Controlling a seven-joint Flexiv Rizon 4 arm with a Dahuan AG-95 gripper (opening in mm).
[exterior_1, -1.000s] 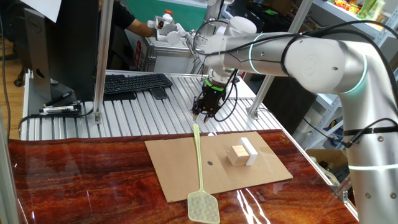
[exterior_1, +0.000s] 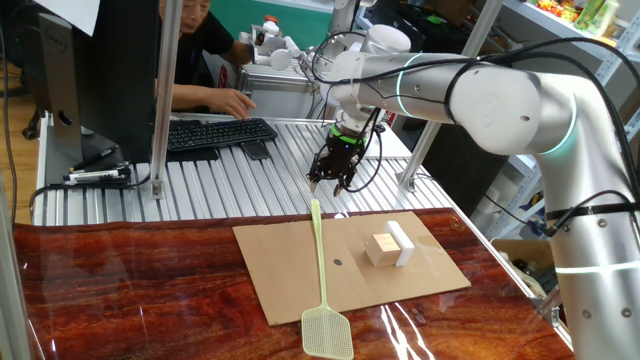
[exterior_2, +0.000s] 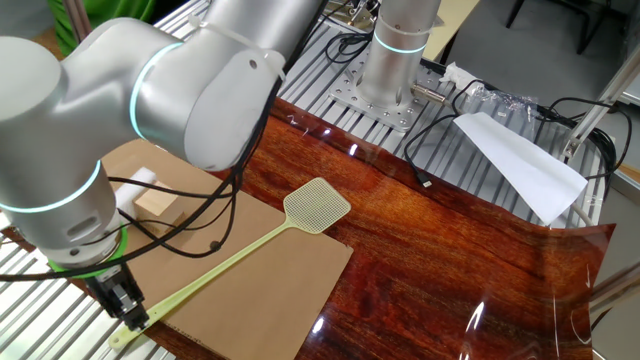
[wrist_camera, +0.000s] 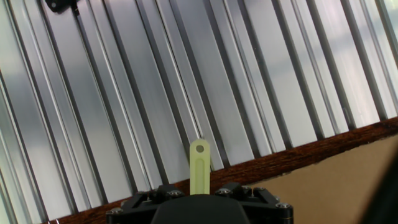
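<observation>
A pale green fly swatter (exterior_1: 321, 262) lies across the cardboard sheet, its mesh head past the near edge in exterior view 1 and its handle end over the far edge. My gripper (exterior_1: 326, 191) hovers by that handle end, fingers apart. From the wrist, the holed handle tip (wrist_camera: 199, 163) shows between the two spread fingers, with a gap on either side. Exterior view 2 has the gripper (exterior_2: 135, 322) close above the handle (exterior_2: 195, 285); whether they touch cannot be told there.
On the cardboard (exterior_1: 285, 255), a wooden block (exterior_1: 381, 250) stands against a white block (exterior_1: 400, 241). Behind are a ribbed metal table (exterior_1: 215, 190), a keyboard (exterior_1: 222, 134) and a monitor. A person (exterior_1: 200, 60) sits beyond, one hand near the keyboard.
The person has leaned into view and brought a hand down near the keyboard. My arm has shifted only very slightly; the swatter and blocks stay put.
</observation>
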